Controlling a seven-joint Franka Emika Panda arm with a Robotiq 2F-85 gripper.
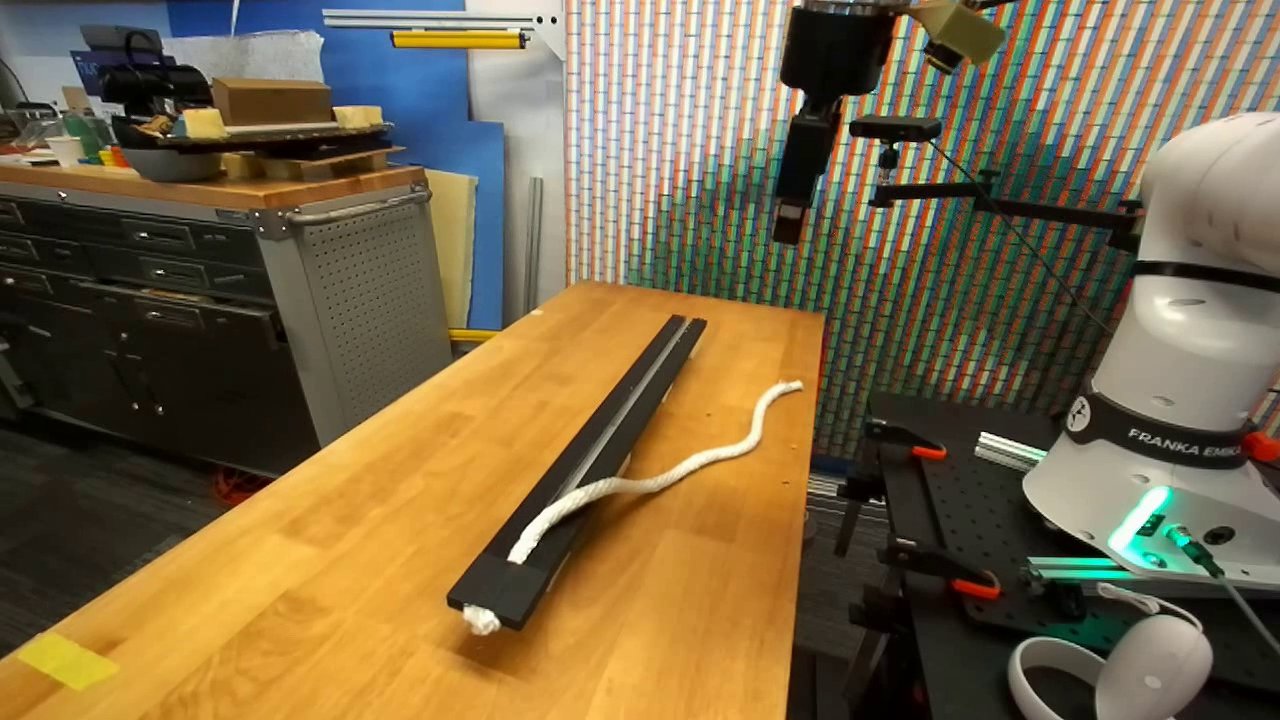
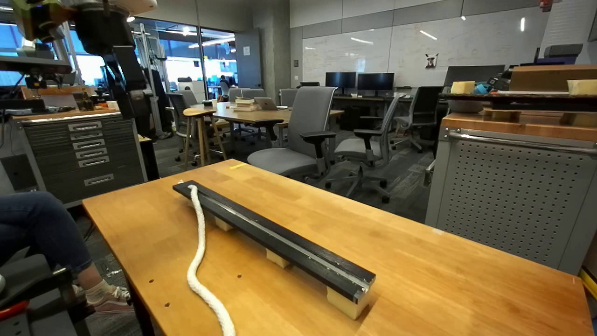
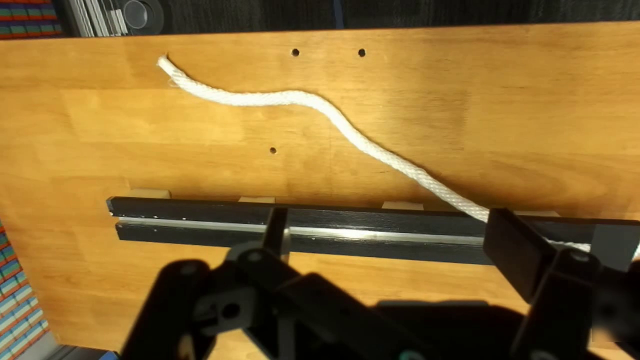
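Observation:
A white rope (image 1: 708,458) has one end held at the near end of a long black channel (image 1: 588,462), where a short tip pokes out. From there it leaves the groove and curves over the bare wood, its other end lying loose near the table's edge. In the wrist view the rope (image 3: 378,151) bends in an S beside the channel (image 3: 360,234), whose groove is empty along most of its length. My gripper is open, fingers wide apart with nothing held. It hangs high above the table, as the gripper (image 1: 787,226) in exterior view 1 shows.
Pale blocks (image 2: 348,302) raise the channel off the wooden table (image 2: 447,280). Both sides of the channel have free table surface. A metal cabinet (image 1: 372,282) stands beyond the table, and the robot's black base table (image 1: 972,528) is at the right.

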